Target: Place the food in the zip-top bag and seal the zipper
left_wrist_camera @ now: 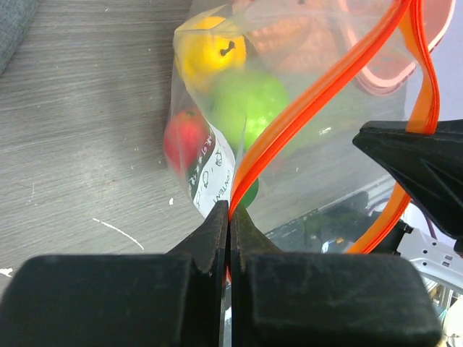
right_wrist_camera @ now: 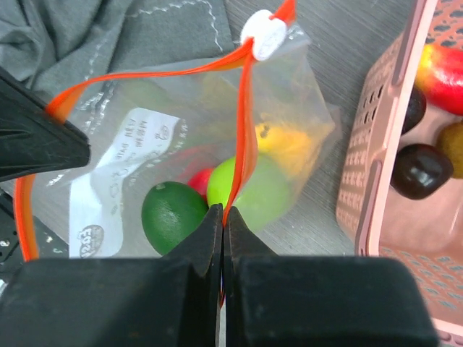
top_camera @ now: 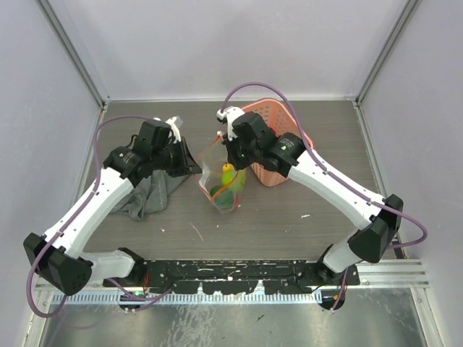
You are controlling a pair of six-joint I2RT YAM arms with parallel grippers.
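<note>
A clear zip bag [top_camera: 224, 199] with an orange zipper rim hangs between both grippers, its mouth spread open. Inside it lie a green fruit [left_wrist_camera: 246, 108], a yellow fruit [left_wrist_camera: 211, 52], a red one [left_wrist_camera: 184, 139] and a dark green one [right_wrist_camera: 172, 215]. My left gripper is shut on one side of the orange rim. On the opposite side, my right gripper has its fingers shut on the rim too. A white zipper slider [right_wrist_camera: 263, 35] sits at the far corner of the mouth.
A pink basket [top_camera: 273, 116] with more food, including a dark plum-like fruit [right_wrist_camera: 422, 171], stands right behind the bag. Grey cloth [top_camera: 148, 195] lies to the left. The front right of the table is clear.
</note>
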